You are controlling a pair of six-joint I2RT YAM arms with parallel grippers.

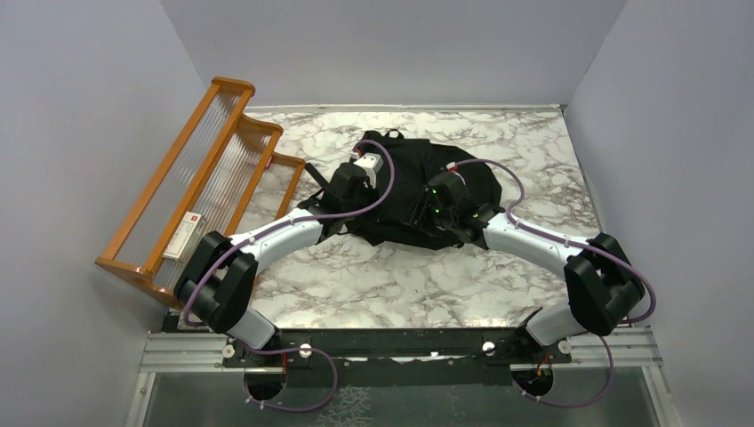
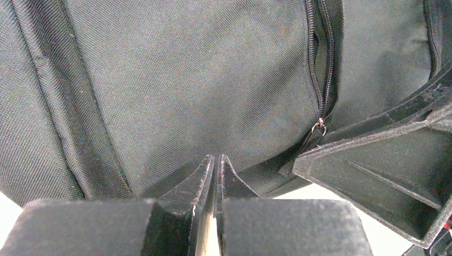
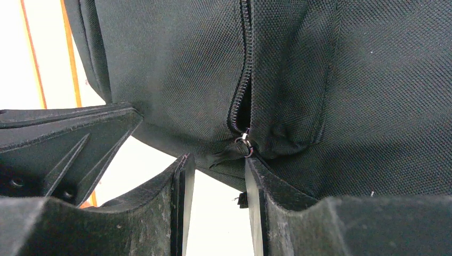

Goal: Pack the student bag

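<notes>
A black bag (image 1: 406, 178) lies on the marble tabletop beneath both arms. In the left wrist view its fabric (image 2: 186, 80) fills most of the picture, and my left gripper is shut at its lower edge; nothing shows between the fingertips. The right wrist view has my right gripper open at the bag's edge. A zipper pull with a metal ring (image 3: 244, 141) lies by the tip of its right-hand finger, not clasped. Part of the right gripper also shows beside the pull (image 2: 319, 126) in the left wrist view.
A tilted wooden rack (image 1: 233, 116) with ribbed clear panels stands on the left, holding a white box (image 1: 183, 237). Bare marble (image 1: 391, 289) lies in front of the bag and to its right. Grey walls close in the back and sides.
</notes>
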